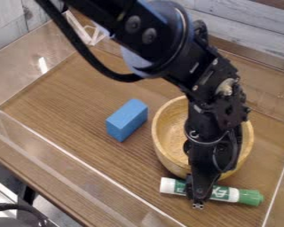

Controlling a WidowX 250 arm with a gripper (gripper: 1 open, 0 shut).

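My gripper (197,191) points down in front of a round tan bowl (173,124), its fingertips at a green and white cylinder (234,195) lying on the wooden table in the bowl's near foreground. The gripper appears closed on the middle of the cylinder, though the dark fingers hide exactly how they meet it. The arm covers much of the bowl's right side and interior.
A blue block (127,120) sits left of the bowl. The wooden table (67,115) is otherwise clear on the left, bordered by pale walls and ledges. Black cables lie at the lower left corner.
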